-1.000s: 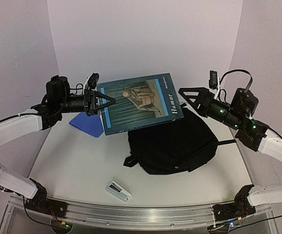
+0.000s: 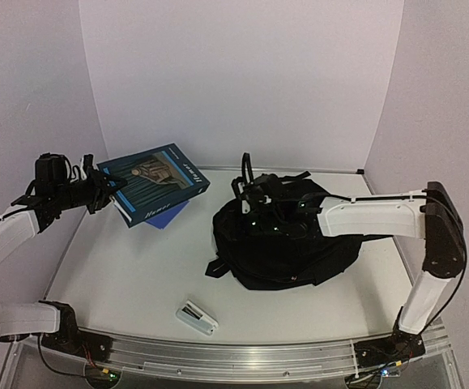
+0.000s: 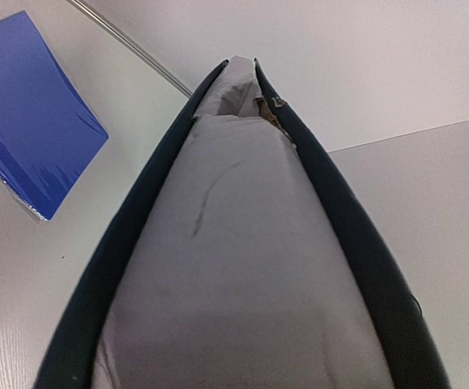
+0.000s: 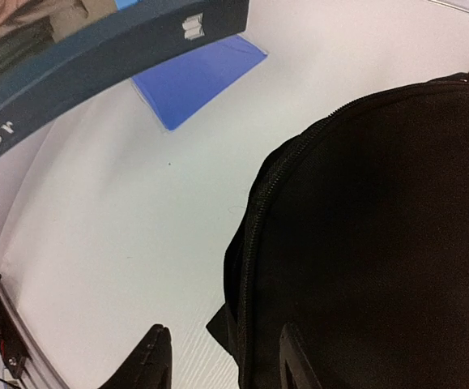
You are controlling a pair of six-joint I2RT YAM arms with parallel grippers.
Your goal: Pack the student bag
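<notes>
My left gripper [image 2: 96, 185] is shut on a teal "Humor" book [image 2: 157, 182], held tilted above the left of the table; in the left wrist view the book's edge fills the middle. My right gripper hangs open over the black bag [image 2: 291, 259], its fingertips near the bag's zipped left edge in the right wrist view, nothing seen between them. The blue folder [image 2: 166, 215] lies on the table partly under the held book. A white stapler-like object [image 2: 197, 318] lies at the front of the table.
The white table [image 2: 112, 275] is clear at front left. Walls stand at back and both sides. The bag takes up much of the right half.
My left gripper has carried the book left and lower, away from the bag. My right arm has swung in and down over the bag.
</notes>
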